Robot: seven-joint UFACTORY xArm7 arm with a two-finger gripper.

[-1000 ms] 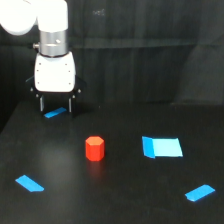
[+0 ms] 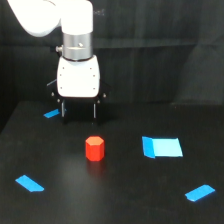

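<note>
A red hexagonal block [image 2: 94,148] stands on the dark table, left of the middle of the camera view. Behind and above it hangs my gripper [image 2: 79,109] on the white arm, slightly to the block's left. Its two thin black fingers [image 2: 96,109] are spread well apart, with nothing visible between them. A gap shows between the fingertips and the block.
At the right lies a light blue square [image 2: 168,147] with a darker blue strip [image 2: 148,147] along its left edge. Blue tape pieces mark the table at front left [image 2: 29,183], front right [image 2: 200,192] and back left [image 2: 52,114]. The dark surface between is clear.
My gripper has moved to the right and a little lower in the view, closer to the red block. It was open before as well. The block and the blue pieces stayed put.
</note>
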